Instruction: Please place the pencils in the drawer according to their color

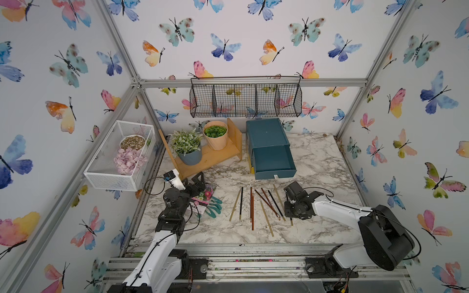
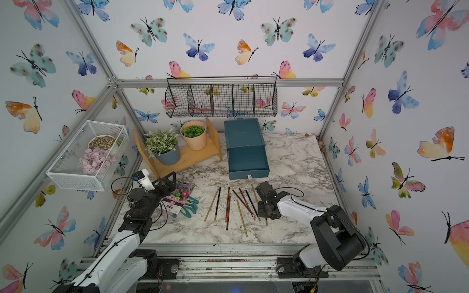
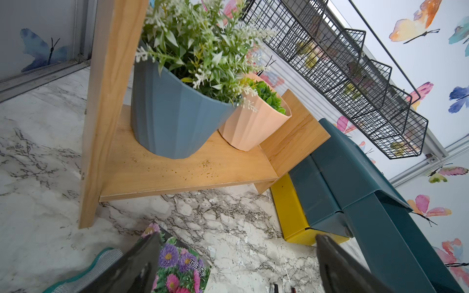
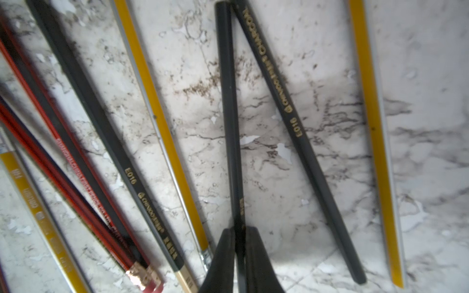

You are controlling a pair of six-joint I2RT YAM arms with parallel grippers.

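Observation:
Black, yellow and red pencils lie spread on the marble table; in the right wrist view my right gripper is down over a black pencil (image 4: 229, 112), its fingertips close around it, with another black pencil (image 4: 312, 166) and a yellow pencil (image 4: 373, 136) to its right. The blue drawer box (image 1: 261, 131) stands behind the pencils, its top drawer (image 1: 271, 161) pulled out and empty; a yellow drawer (image 3: 288, 210) shows beneath. My left gripper (image 1: 195, 180) is raised at the left, fingers (image 3: 346, 263) apart with nothing between them.
A wooden shelf (image 1: 215, 161) with two potted plants is at the back left, with a flower packet (image 3: 180, 268) and teal gloves (image 1: 213, 207) before it. A wire basket (image 1: 244, 102) hangs on the back wall; a white basket (image 1: 107, 183) is at the far left. The table right of the drawer box is clear.

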